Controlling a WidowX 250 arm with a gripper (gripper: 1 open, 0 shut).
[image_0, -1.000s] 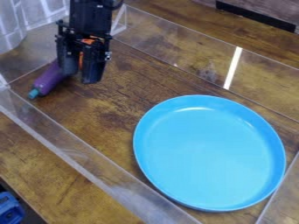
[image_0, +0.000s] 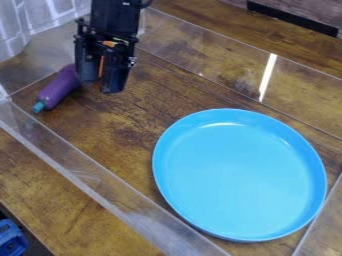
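Observation:
The black gripper (image_0: 104, 66) hangs at the upper left over the wooden surface, fingers pointing down. An orange object (image_0: 100, 57) shows partly behind it; whether it is between the fingers I cannot tell. A purple toy eggplant (image_0: 58, 88) with a teal tip lies just left of the gripper, partly near the clear wall.
A large blue plate (image_0: 239, 175) fills the lower right. Clear walls border the wooden surface (image_0: 140, 130) on several sides. A blue object (image_0: 11, 240) sits outside at the bottom left. The middle of the surface is clear.
The gripper has shifted slightly to the right from a second ago. The eggplant and plate look unmoved.

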